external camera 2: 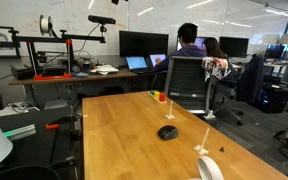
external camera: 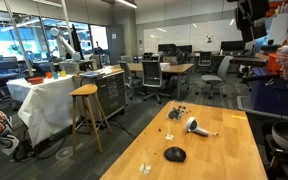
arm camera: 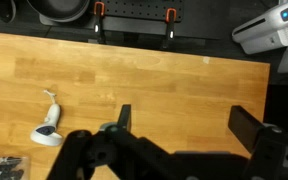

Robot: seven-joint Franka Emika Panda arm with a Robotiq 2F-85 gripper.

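Note:
My gripper stands open high over the wooden table (arm camera: 154, 75), its two black fingers far apart and only bare wood visible between them. A white rounded object (arm camera: 46, 135) lies on the table at the left of the wrist view; exterior view 1 shows this white object (external camera: 198, 127) lying on its side. A small dark rounded object (external camera: 175, 154) rests nearer that camera, and the dark object (external camera 2: 167, 132) is mid-table in exterior view 2. Thin white upright pegs stand on the table, one peg (external camera: 169, 131) beside the white object and another peg (external camera 2: 167, 110) behind the dark one.
A dark round pan-like item (arm camera: 62, 8) and a perforated metal plate (arm camera: 134, 11) border the table in the wrist view. A white device (arm camera: 269, 28) sits at the upper right. Small coloured items (external camera 2: 161, 97) lie at the table's far end. Much of the tabletop is clear.

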